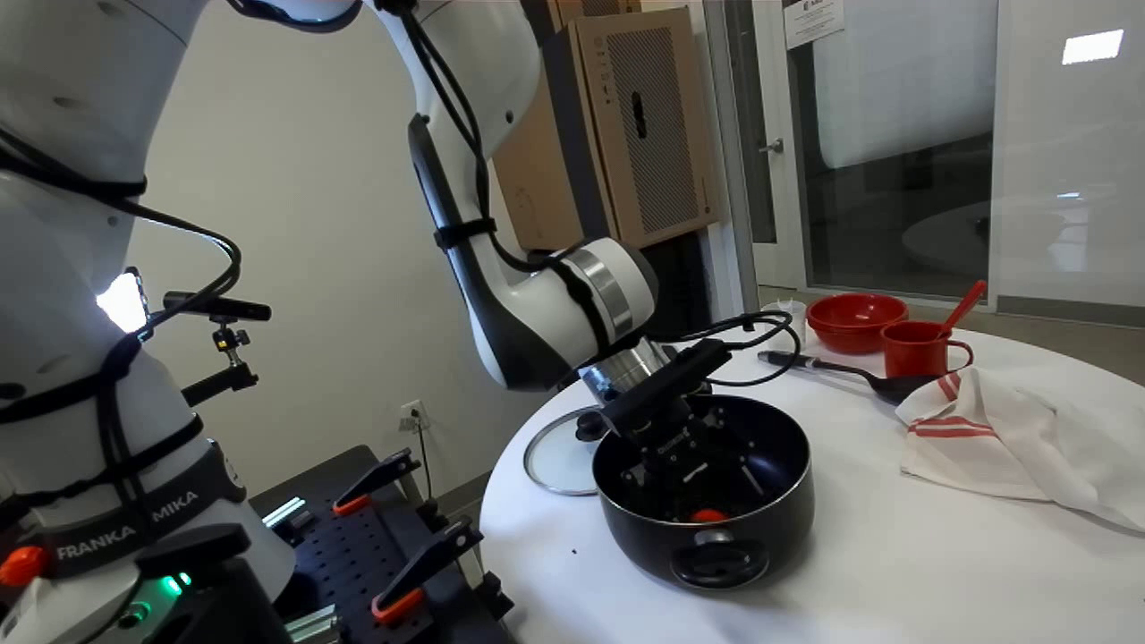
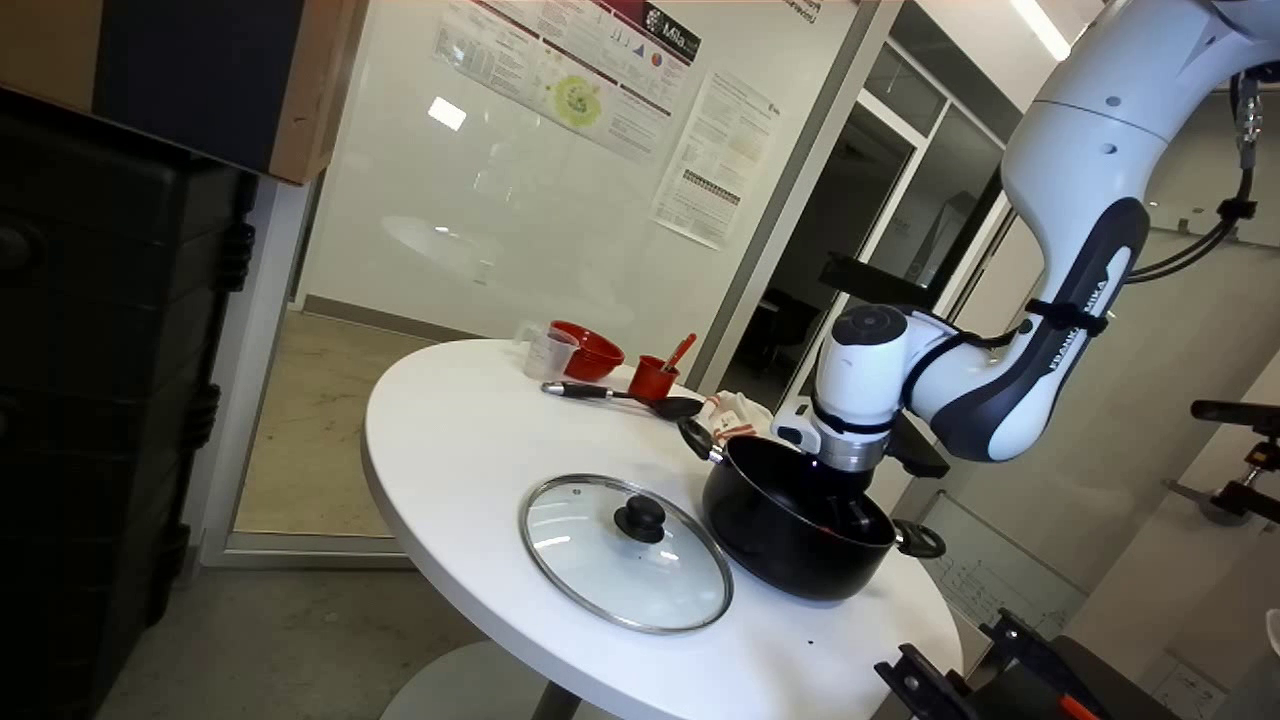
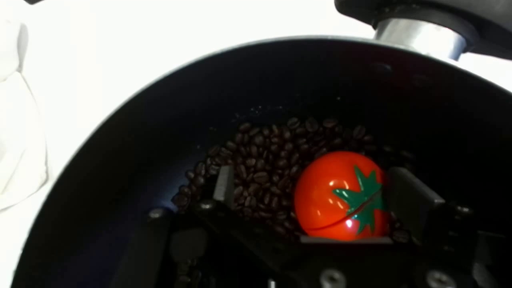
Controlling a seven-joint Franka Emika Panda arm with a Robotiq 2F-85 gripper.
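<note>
Inside the black pot (image 1: pixel 644 547) my gripper points down with its fingers spread wide. A red toy tomato (image 3: pixel 324 197) with a green leaf mark lies in the pot on a bed of dark coffee beans (image 3: pixel 259 165). It sits between the spread fingers, close against the right-hand finger (image 3: pixel 413 197); whether they touch cannot be told. Bare space and beans separate it from the left-hand finger (image 3: pixel 224 185). In exterior view 1 just a sliver of the tomato (image 1: pixel 708 516) shows above the pot's near rim.
The glass lid (image 2: pixel 588 552) lies flat beside the pot. Farther back are a red bowl (image 1: pixel 856 322), a red mug (image 1: pixel 914 352), a black spoon (image 1: pixel 848 370), a clear cup (image 2: pixel 549 355) and a striped cloth (image 1: pixel 1020 440). The pot's walls surround the gripper closely.
</note>
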